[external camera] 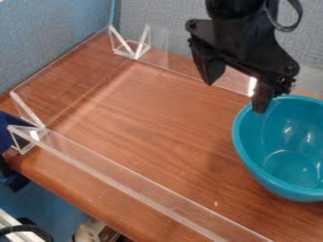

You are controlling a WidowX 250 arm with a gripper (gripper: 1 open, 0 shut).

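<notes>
A black robot gripper [236,83] hangs at the top right, its two fingers apart and pointing down, with nothing seen between them. The right finger is over the back rim of a turquoise bowl [275,174] at the right of the wooden table. The bowl's visible inside is empty.
Clear plastic barriers with white brackets [127,43] run along the back and front edges of the table. The middle and left of the tabletop are bare. A blue-grey padded wall [44,43] stands at the left, and dark objects lie at the lower left edge.
</notes>
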